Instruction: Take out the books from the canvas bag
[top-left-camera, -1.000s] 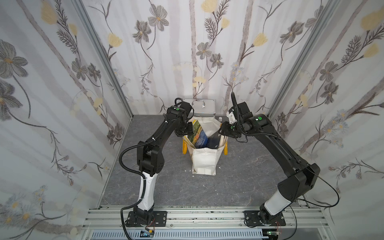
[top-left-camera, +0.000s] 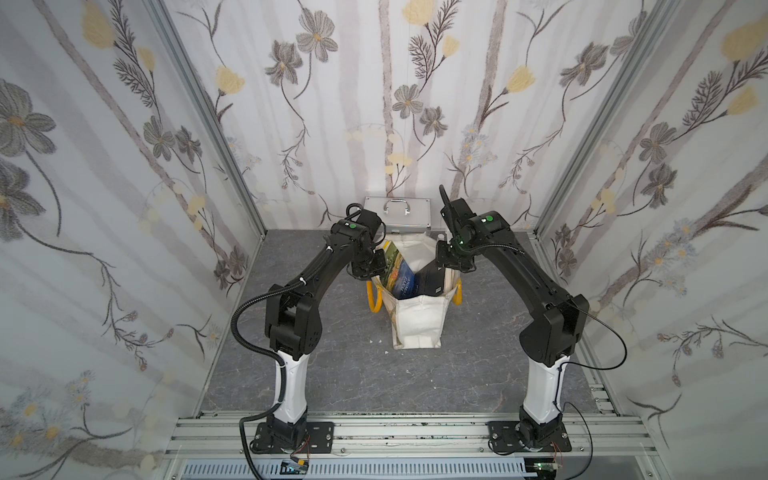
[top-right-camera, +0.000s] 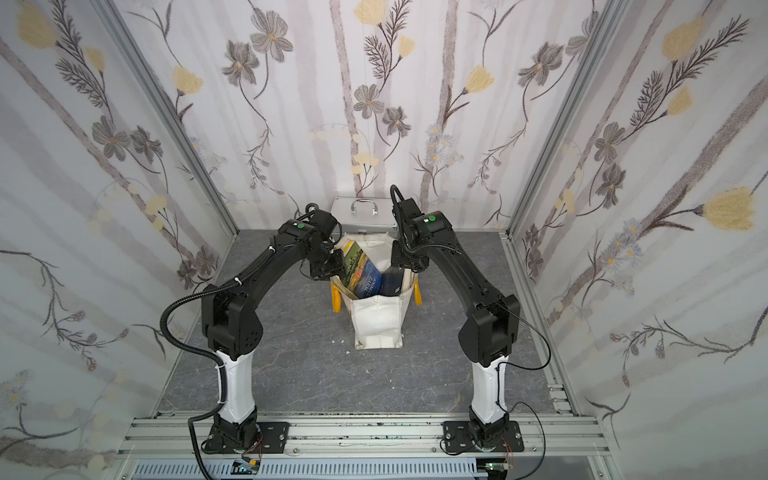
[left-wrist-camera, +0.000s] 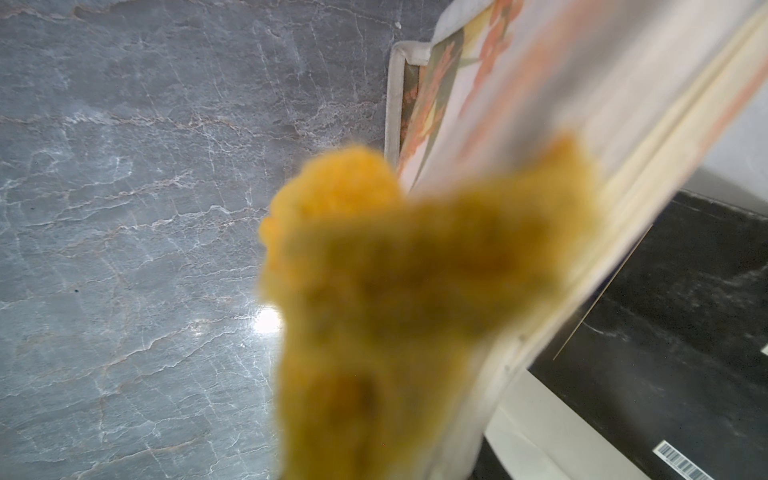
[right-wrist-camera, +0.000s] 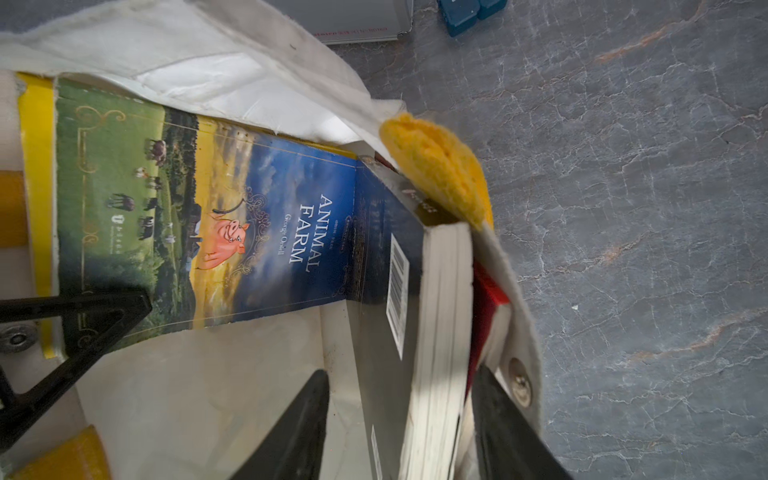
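The white canvas bag (top-left-camera: 418, 324) stands upright with its mouth spread. Inside, the Animal Farm book (right-wrist-camera: 232, 220) leans on the left side. A black-covered book (right-wrist-camera: 376, 264) stands on its edge at the right, with a thin red book (right-wrist-camera: 488, 312) between it and the bag wall. My right gripper is open above that side, one finger on each side of the black book's page edge; contact cannot be told. At the bag's left rim is my left gripper (top-left-camera: 377, 266); in the left wrist view a blurred yellow handle (left-wrist-camera: 432, 264) hides its fingers.
A silver case (top-left-camera: 412, 209) stands behind the bag against the wall. Teal blocks (right-wrist-camera: 468, 12) lie on the floor near it. Grey floor (top-left-camera: 320, 384) is clear in front and to both sides.
My right gripper has moved left and inward over the bag's right side. The left arm has shifted slightly, and the bag's lower front has moved a little to the right.
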